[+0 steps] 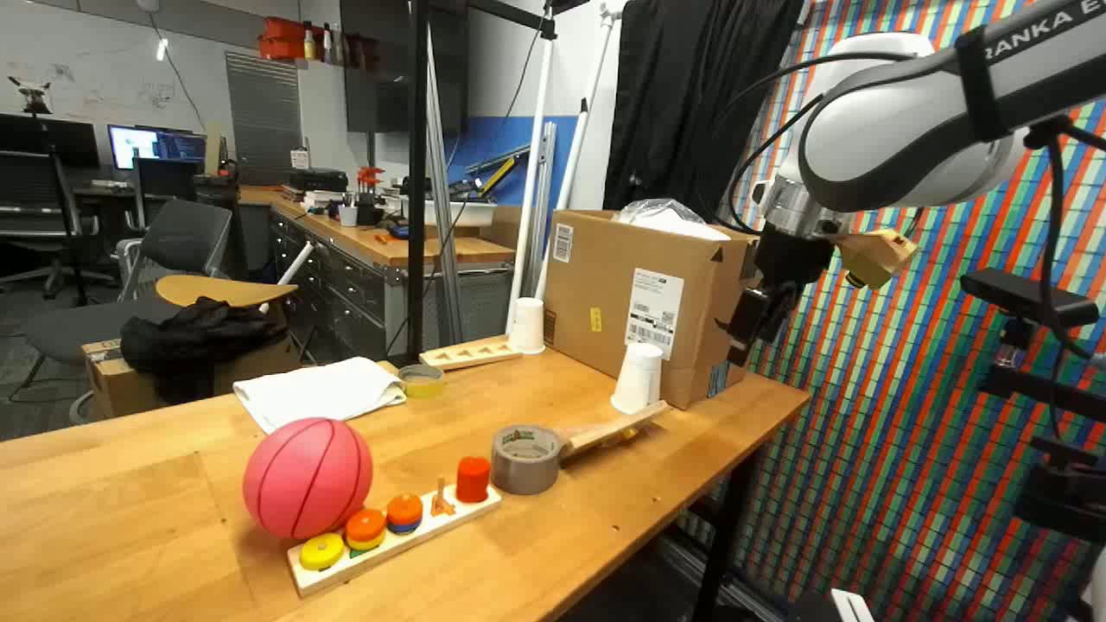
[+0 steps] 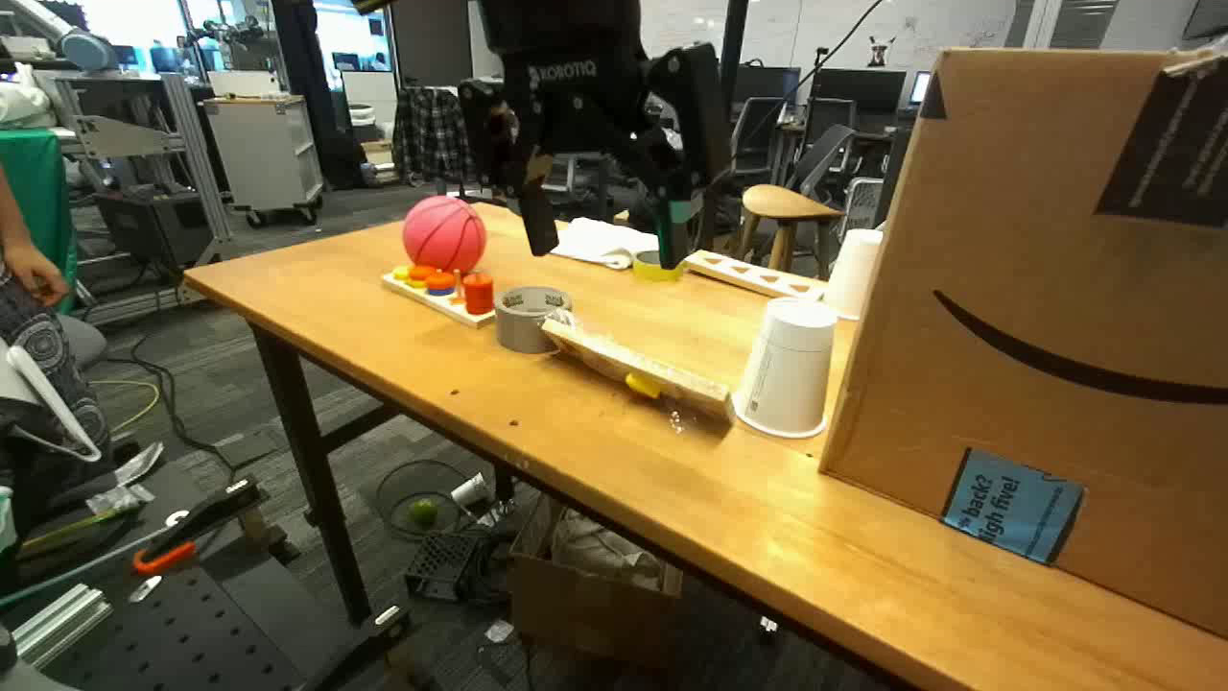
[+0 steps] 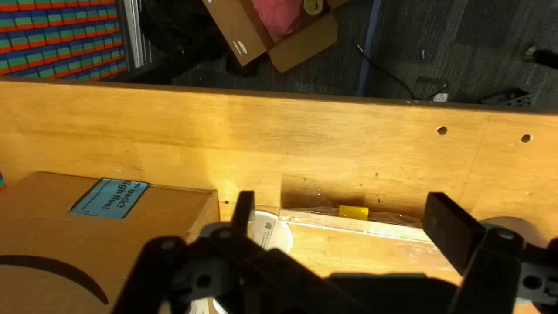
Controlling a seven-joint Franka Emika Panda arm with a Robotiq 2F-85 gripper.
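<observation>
My gripper hangs above the wooden table with its fingers wide apart and nothing between them. In the wrist view a wrapped wooden piece with a yellow part lies below the gap between the fingers. Exterior view 2 shows that wooden piece lying between a grey tape roll and an upside-down white cup. Further along the table, a pink ball rests behind a peg board bearing a red stack and other coloured rings.
A big cardboard box stands at one end of the table, close to the white cup. A second white cup, a slotted wooden board, a yellow tape roll and a white cloth lie along the far side. The front strip is clear.
</observation>
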